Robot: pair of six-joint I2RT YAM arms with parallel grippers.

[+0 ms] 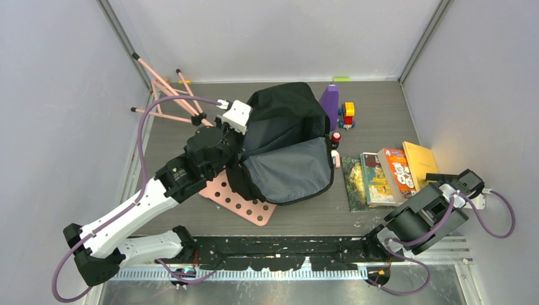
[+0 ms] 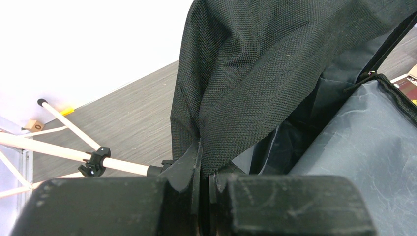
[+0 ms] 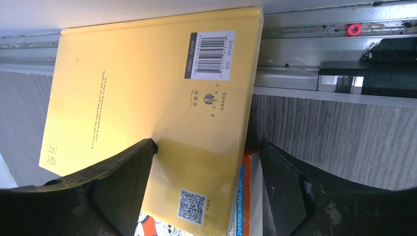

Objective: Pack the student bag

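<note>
The black bag (image 1: 283, 101) lies open mid-table, grey lining showing. My left gripper is shut on its fabric, which rises from between the fingers in the left wrist view. At the right, books lie overlapping: a green one (image 1: 351, 184), a teal one (image 1: 375, 184), an orange one (image 1: 399, 171) and a yellow one (image 1: 416, 159) on top. In the right wrist view my right gripper is part open over the yellow book (image 3: 147, 83), its fingers either side of that book's near portion.
A purple object (image 1: 328, 105), a toy car (image 1: 347, 114) and small bottle (image 1: 335, 140) stand beside the bag. Pink rods (image 1: 165, 89) and a perforated pink board (image 1: 248, 210) lie left. Walls border the table.
</note>
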